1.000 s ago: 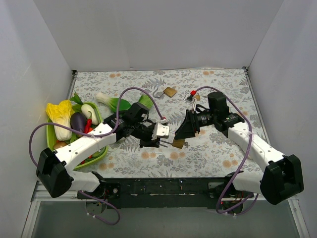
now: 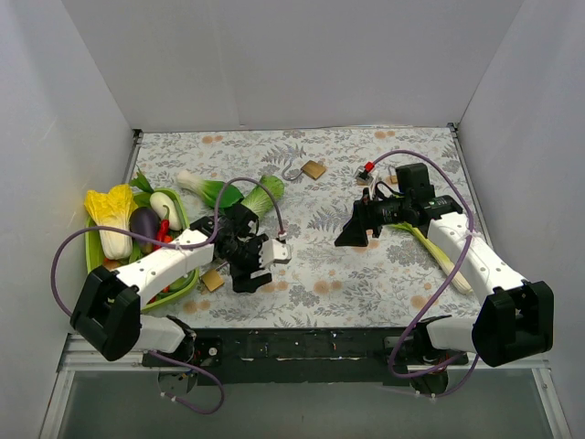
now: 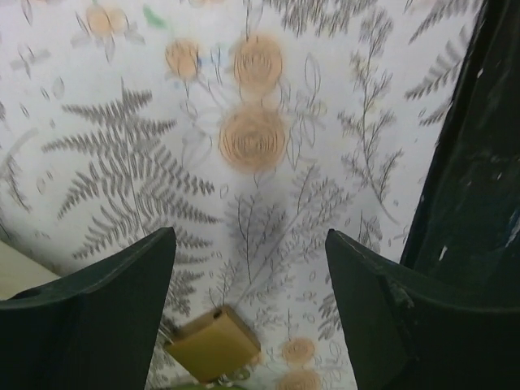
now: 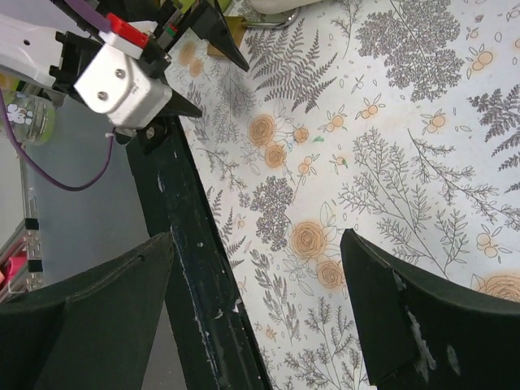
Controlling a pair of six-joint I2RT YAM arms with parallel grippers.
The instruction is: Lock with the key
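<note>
A brass padlock [image 2: 212,280] lies on the patterned table beside the green basket; its shackle is mostly hidden by my left arm in the top view. Low in the left wrist view, the padlock's body [image 3: 214,345] shows, while the right wrist view has its metal shackle [image 4: 272,20] beside a white vegetable. My left gripper [image 2: 247,279] is open just right of this padlock, with its fingers apart and nothing between them. Over the table's middle right, my right gripper [image 2: 352,238] is open and empty. A second brass padlock [image 2: 313,170] lies farther back, its shackle toward the left. I cannot make out a key.
The green basket [image 2: 94,249] full of vegetables stands at the left. A cabbage [image 2: 260,197] lies behind my left arm, and a long leek [image 2: 448,265] under the right arm. Bare table lies between the grippers.
A brass padlock was between the two grippers; now one lies near the basket. My left gripper has moved left and toward the front edge, and the right gripper slightly right and back.
</note>
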